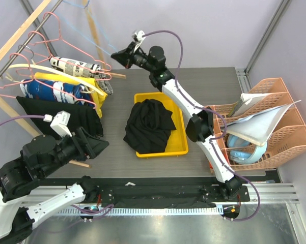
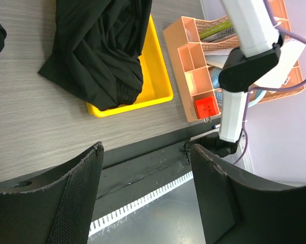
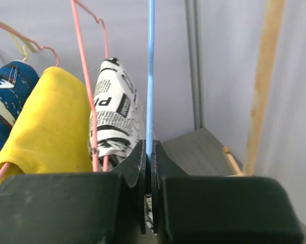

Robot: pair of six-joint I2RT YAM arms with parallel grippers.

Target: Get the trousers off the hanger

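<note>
My right gripper [image 1: 119,57] is shut on a blue hanger [image 3: 150,71], raised near the back beside the rail [image 1: 27,40]; nothing hangs on that hanger where I see it. Black trousers [image 1: 145,127] lie bunched in and over the yellow tray [image 1: 181,143], also in the left wrist view. My left gripper [image 1: 96,145] is at the front left, its fingers apart and empty, pointing toward the floor near the tray. More black cloth [image 1: 66,116] lies under the pink hangers [image 1: 66,40] at the left.
Rolled clothes in yellow [image 3: 48,122], blue [image 3: 5,101] and white print [image 3: 114,101] sit on hangers at the left. A wooden post [image 3: 262,81] stands nearby. An orange organiser [image 1: 285,142] with papers fills the right. Bare floor surrounds the tray.
</note>
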